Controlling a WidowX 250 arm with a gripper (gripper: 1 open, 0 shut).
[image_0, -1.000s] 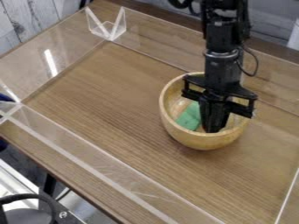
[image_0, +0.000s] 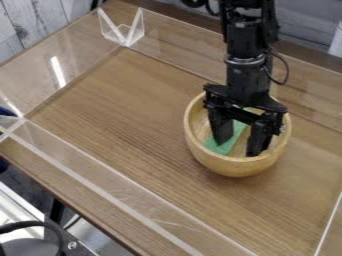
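Note:
A round yellow bowl (image_0: 207, 158) stands on the wooden table (image_0: 107, 140) right of centre, with a green object (image_0: 227, 142) inside it. My black gripper (image_0: 243, 125) hangs down over the bowl from the top, its fingers reaching into the bowl's upper part and open. The fingers partly hide the green object; I cannot tell whether they touch it.
A clear plastic piece (image_0: 123, 28) is at the back left. Black cables (image_0: 34, 228) lie at the lower left edge. The left and middle of the table are otherwise clear.
My gripper has shifted slightly left and changed its tilt, its fingers now spread over the bowl. The bowl sits slightly lower in view.

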